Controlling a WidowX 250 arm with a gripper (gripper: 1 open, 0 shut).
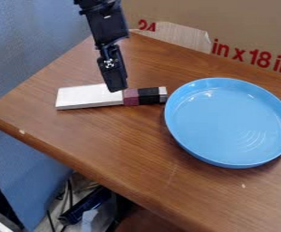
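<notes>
A black robot gripper [112, 83] points down from the top left, its tip just above or at a long white bar [85, 98] lying on the wooden table. The bar's right end has a maroon and black section [147, 96]. Whether the gripper is open or shut, or touches the bar, I cannot tell. A light blue round plate [227, 122] lies to the right of the bar.
The wooden tabletop [137, 172] is clear in front of the bar. Its left edge drops off toward a blue surface and cluttered floor. A cardboard box [234, 36] stands behind the table.
</notes>
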